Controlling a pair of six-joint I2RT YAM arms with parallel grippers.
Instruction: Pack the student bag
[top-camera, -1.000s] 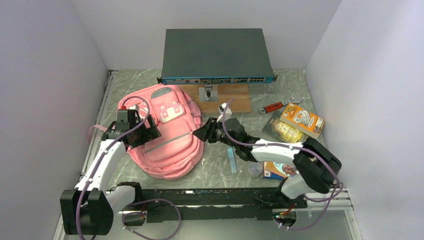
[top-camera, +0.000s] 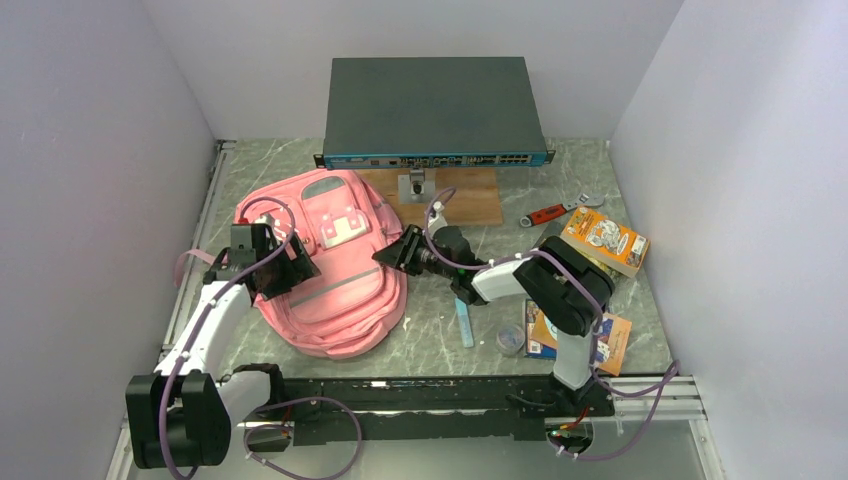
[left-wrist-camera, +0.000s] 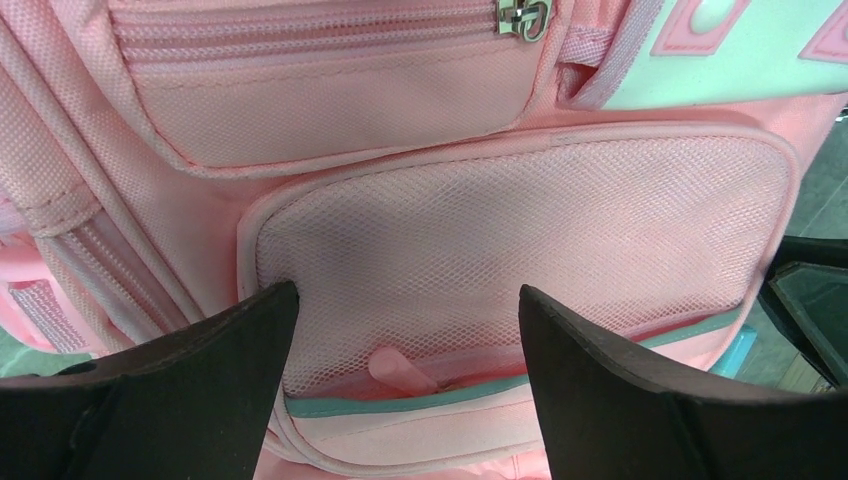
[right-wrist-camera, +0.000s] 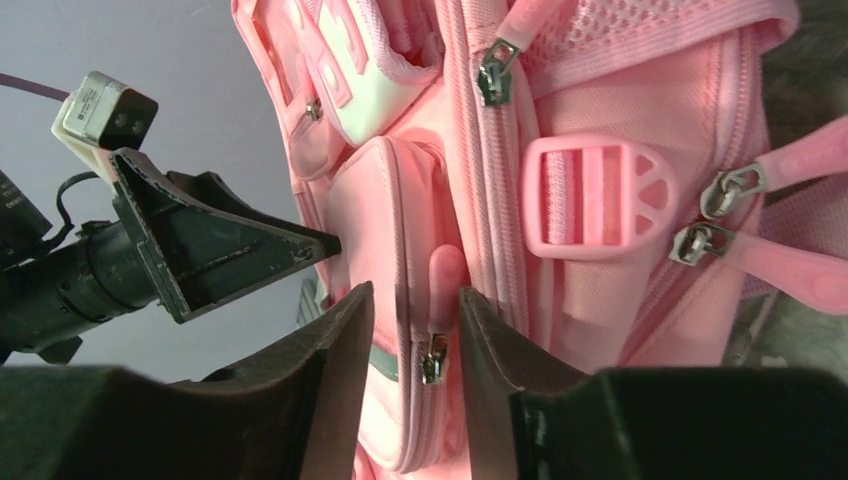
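Note:
The pink backpack (top-camera: 345, 290) lies on the left of the table, its front with pockets and zippers facing up. Over its left part, my left gripper is open above a mesh-panelled pocket (left-wrist-camera: 520, 220), with nothing held; a pink zipper pull (left-wrist-camera: 400, 370) shows between and below its fingers. My right gripper comes from the right at the bag's side edge. Its fingers are part open around another pink zipper pull (right-wrist-camera: 445, 285), with a gap visible at the left finger. The left gripper's dark finger (right-wrist-camera: 230, 240) also appears in the right wrist view.
At the right lie an orange box-like book (top-camera: 607, 240) and other books (top-camera: 612, 345), partly under the right arm. A blue stick (top-camera: 465, 322), a clear round container (top-camera: 510, 340) and a red-handled tool (top-camera: 548, 214) are on the table. A dark rack unit (top-camera: 430, 105) overhangs the back.
My right gripper has moved slightly left onto the bag's edge, its forearm and elbow swinging left and up. The left arm has barely shifted. The bag looks unmoved.

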